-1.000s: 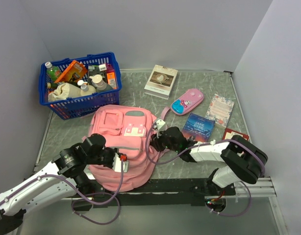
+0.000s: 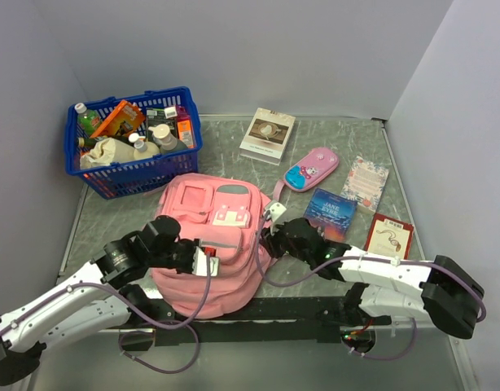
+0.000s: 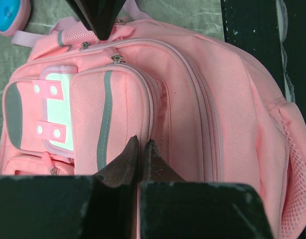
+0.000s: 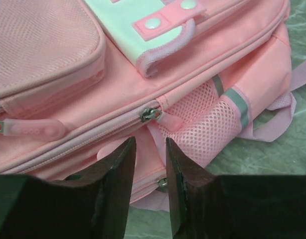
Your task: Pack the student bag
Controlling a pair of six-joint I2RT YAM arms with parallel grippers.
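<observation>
The pink student bag (image 2: 234, 287) lies on its back, its front pockets facing up. In the left wrist view, my left gripper is shut on the piped edge of the bag's front pocket (image 3: 124, 104). My right gripper (image 2: 269, 234) is at the bag's right side. In the right wrist view, its fingers (image 4: 124, 162) stand apart, with pink fabric visible behind the gap. A zipper pull (image 4: 168, 119) on the main zipper lies just past the tips, and a second pull (image 4: 38, 128) is farther left. The main zipper looks closed along this stretch.
Around the bag lie a pink-and-blue pencil case (image 2: 313, 169), a white book (image 2: 268, 135), a blue Jane Eyre book (image 2: 331, 213), a floral booklet (image 2: 366, 182) and a red-edged book (image 2: 389, 239). A full blue basket (image 2: 136, 175) stands back left.
My right gripper has moved a little to the right and toward the front. The bag's upper part and my left gripper have shifted slightly right.
</observation>
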